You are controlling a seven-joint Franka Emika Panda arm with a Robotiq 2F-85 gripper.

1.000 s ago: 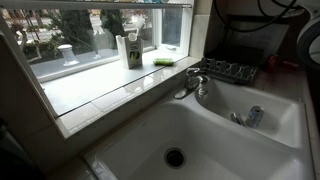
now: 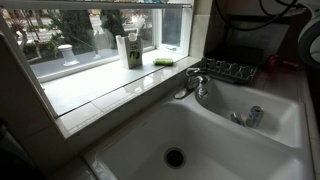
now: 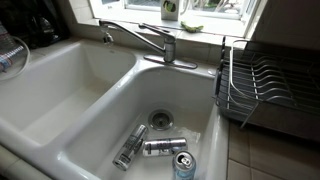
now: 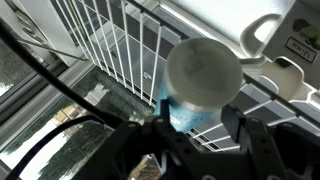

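In the wrist view my gripper reaches in from the bottom, its dark fingers [image 4: 234, 122] standing apart. Just beyond and between them is an object with a rounded white top [image 4: 203, 72] and a pale blue body, in front of a wire rack [image 4: 128, 48]. Whether the fingers touch it cannot be made out. Neither exterior view shows the gripper clearly.
Several cans, one of them blue [image 3: 184, 164], lie or stand in a white sink basin [image 3: 203, 98] beside a dish rack [image 3: 265, 85]. A faucet [image 3: 165, 42] rises behind. A white container with a handle and a label sits beyond the wire rack.
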